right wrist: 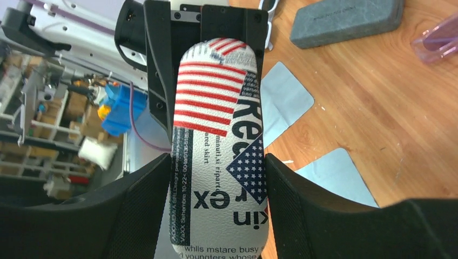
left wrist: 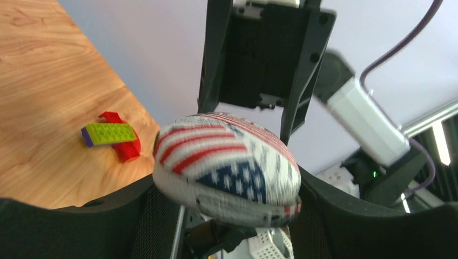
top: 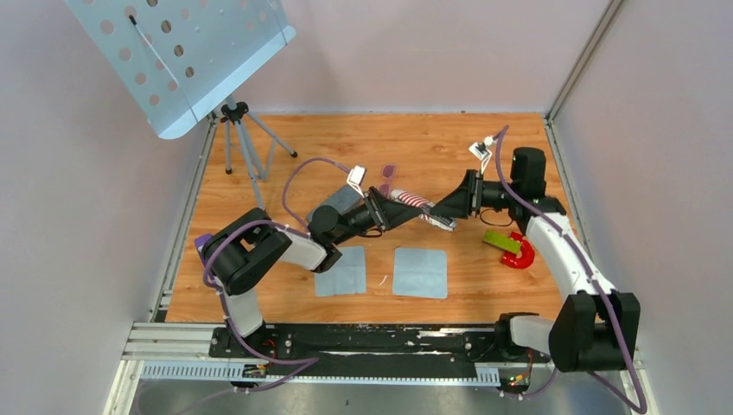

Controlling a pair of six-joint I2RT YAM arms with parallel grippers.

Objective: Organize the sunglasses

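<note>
A glasses case (top: 417,201) with a flag print and lettering hangs in the air, tilted, between both grippers. In the left wrist view one end of the case (left wrist: 227,170) lies between the fingers of my left gripper (top: 421,207). My right gripper (top: 434,209) has the case (right wrist: 219,145) between its fingers, close along both sides. Which of the two bears it, I cannot tell. Pink sunglasses (top: 388,173) lie on the table behind the grippers. A dark grey case (right wrist: 345,24) rests on the table too, partly hidden by the left arm from above.
Two grey-blue cloths (top: 341,272) (top: 420,273) lie flat near the front edge. On the right, a green brick (top: 501,241) touches a red horseshoe-shaped piece (top: 520,252). A tripod (top: 251,147) stands at the back left. The back right of the table is clear.
</note>
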